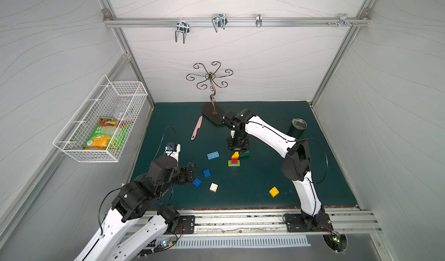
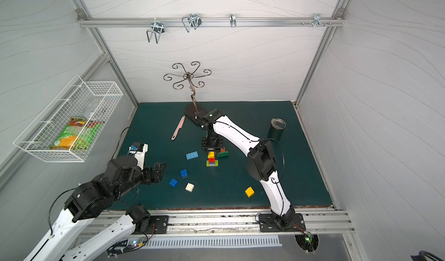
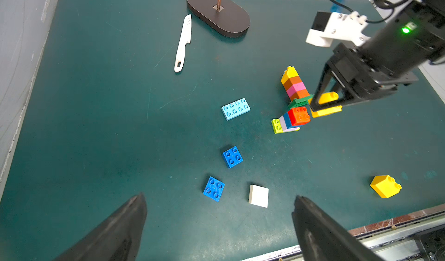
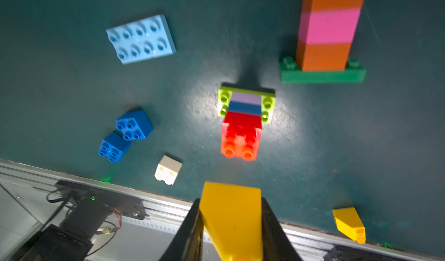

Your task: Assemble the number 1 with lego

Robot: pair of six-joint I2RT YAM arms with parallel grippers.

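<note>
A stack with a lime base (image 4: 224, 104), lilac and blue blocks and a red brick (image 4: 241, 133) on top stands mid-table. My right gripper is shut on a yellow sloped brick (image 4: 231, 207), its fingers on either side. In the right wrist view the held brick appears apart from the red brick's studs. Near that stack stands another tower of orange and pink (image 4: 330, 26) blocks on a green base (image 4: 323, 76), topped with yellow (image 3: 289, 71). My left gripper is open and empty at the left front; both fingers show in its wrist view.
Loose on the table are a light blue brick (image 3: 236, 108), two blue bricks (image 3: 232, 157), a white brick (image 3: 258, 196) and another yellow brick (image 3: 385, 185). A knife (image 3: 183, 45), a metal stand (image 3: 217, 11) and a dark can (image 2: 276, 129) lie farther back.
</note>
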